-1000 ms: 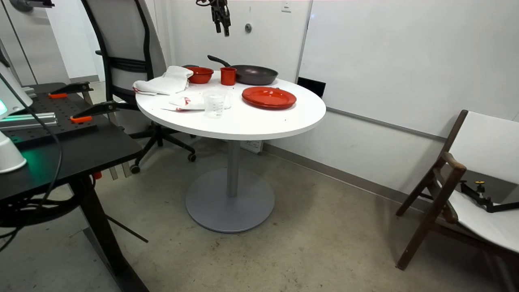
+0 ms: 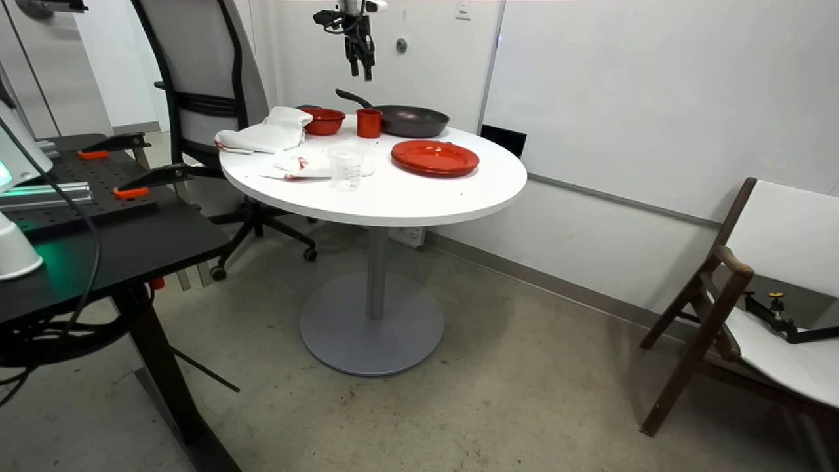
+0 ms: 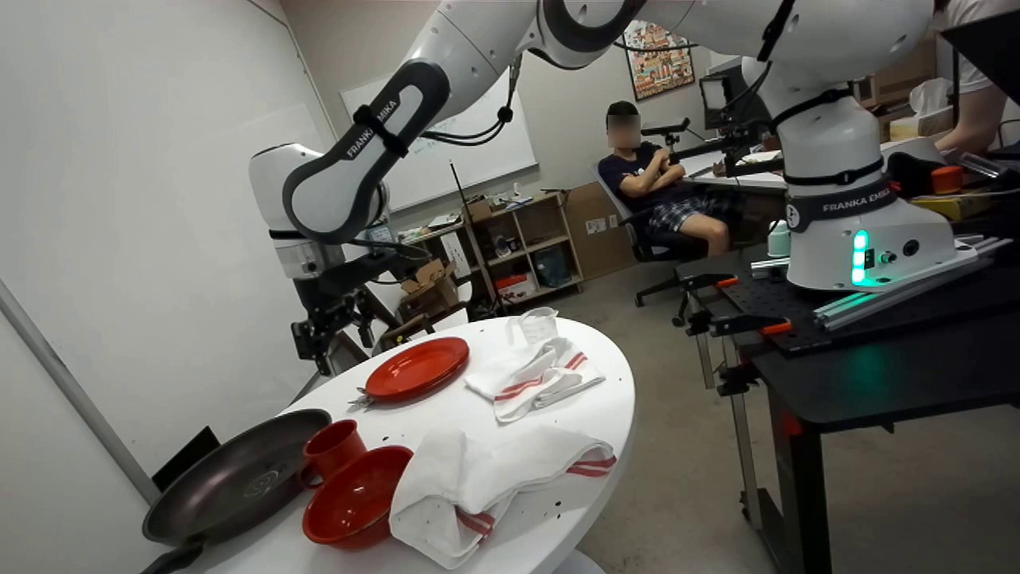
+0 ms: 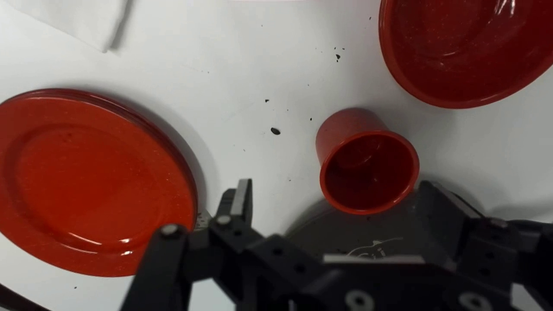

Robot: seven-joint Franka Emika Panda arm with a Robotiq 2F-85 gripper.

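Note:
My gripper [image 2: 362,75] hangs open in the air above the far part of the round white table [image 2: 377,206], well clear of everything on it. In the wrist view its fingers stand wide apart, and nothing is held between them. Below it a red cup [image 4: 369,166] stands upright, partly over the dark pan [image 4: 332,236] in that view. A red bowl [image 4: 466,52] lies beyond the cup at the upper right. Stacked red plates [image 4: 83,181] lie at the left of the wrist view.
Two white cloths with red stripes, one folded [image 3: 497,478] and one crumpled [image 3: 537,375], lie on the table. Near the second stands a clear plastic cup [image 2: 346,169]. The pan [image 2: 410,120] sits close to the wall. Bare tabletop shows along the front right.
The gripper has come down toward the table, with its fingertips lower in exterior view 1. The things on the table have not moved.

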